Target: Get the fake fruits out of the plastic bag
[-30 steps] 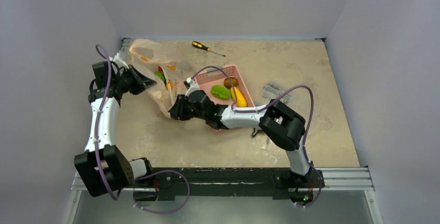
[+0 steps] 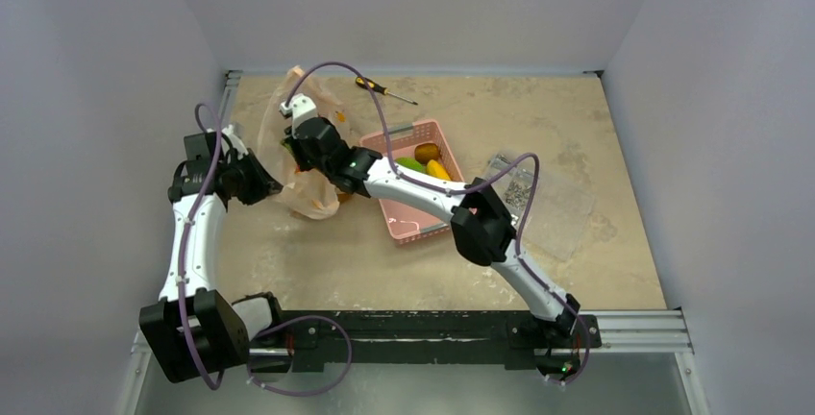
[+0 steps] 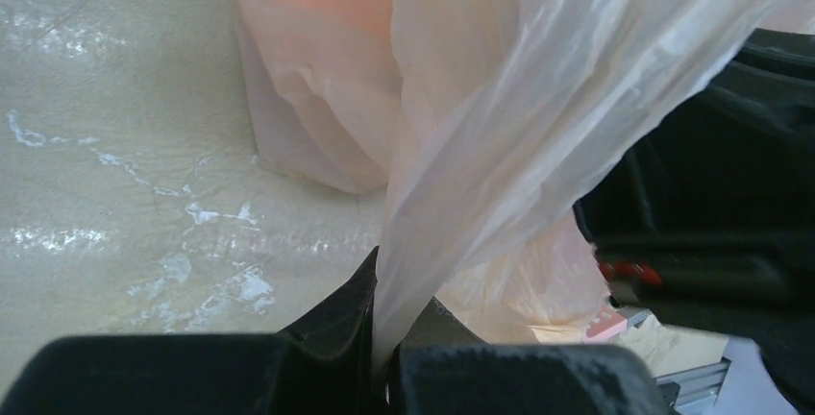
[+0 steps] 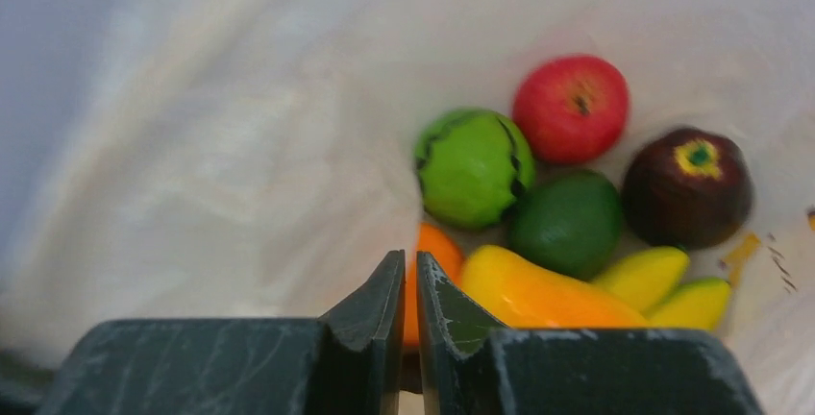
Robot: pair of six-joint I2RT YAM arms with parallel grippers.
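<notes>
The translucent plastic bag stands on the left of the table. My left gripper is shut on its edge; in the left wrist view the bag film rises from between the fingertips. My right gripper is over the bag's mouth. Its fingertips are nearly together, with only a thin slit and no fruit between them. Inside the bag lie a red fruit, a small watermelon, a dark green fruit, a purple mangosteen, small bananas, a yellow-orange fruit and an orange one.
A pink basket holds a green fruit, a brown fruit and a yellow fruit, partly behind the right arm. Behind lies a screwdriver. A clear box sits on the right; the front middle is free.
The right gripper has moved left and away from the table's front, from the bag's near right side to over its mouth. The left gripper has shifted slightly forward, toward the table's front.
</notes>
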